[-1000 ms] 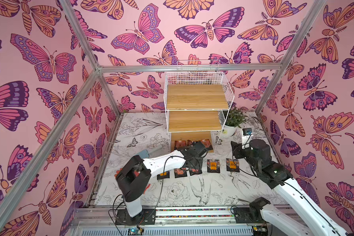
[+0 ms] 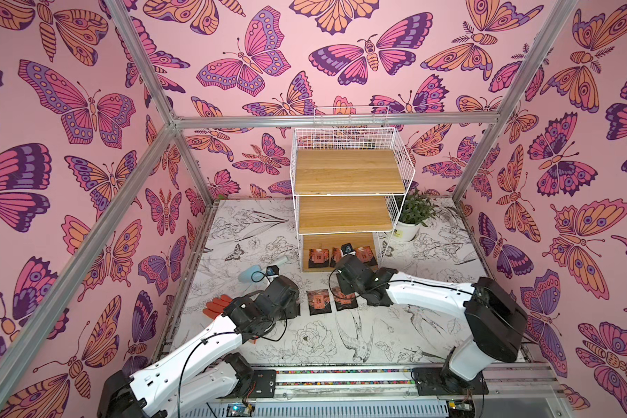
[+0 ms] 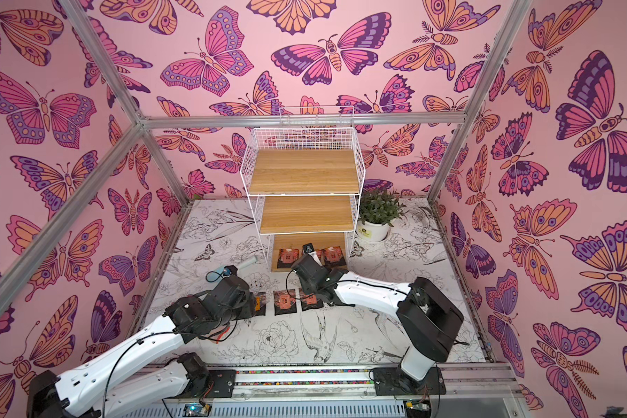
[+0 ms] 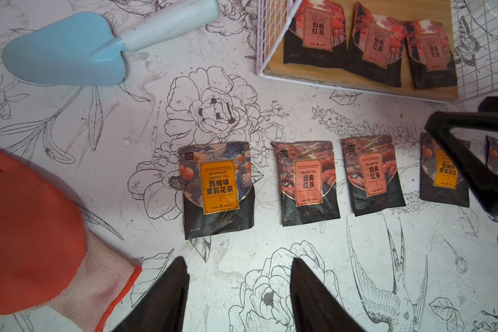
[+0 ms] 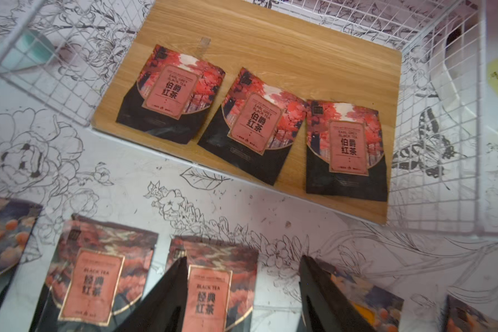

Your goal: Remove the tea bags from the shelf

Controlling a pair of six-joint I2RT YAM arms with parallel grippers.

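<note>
Three Earl Grey tea bags lie on the shelf's bottom board: a left bag [image 5: 171, 95], a tilted middle bag [image 5: 254, 124] and a right bag [image 5: 347, 149]. In front of the white wire shelf [image 2: 348, 171], a row of several bags rests on the table, among them a grapefruit jasmine bag [image 4: 218, 188] and two black tea bags [image 4: 308, 182]. My right gripper hovers over this row just before the shelf, fingers apart and empty. Over the table to the left, my left gripper is open too, nothing between its fingers.
A blue trowel [image 4: 66, 49] and a red glove [image 4: 33, 232] lie on the left of the table. A potted plant [image 2: 412, 214] stands right of the shelf. The shelf's upper boards [image 2: 348, 171] are bare. Wire sides flank the bottom board.
My right arm has swung left from the right side to in front of the bottom board. The left arm has drawn back left, away from the shelf. The bags have not visibly moved.
</note>
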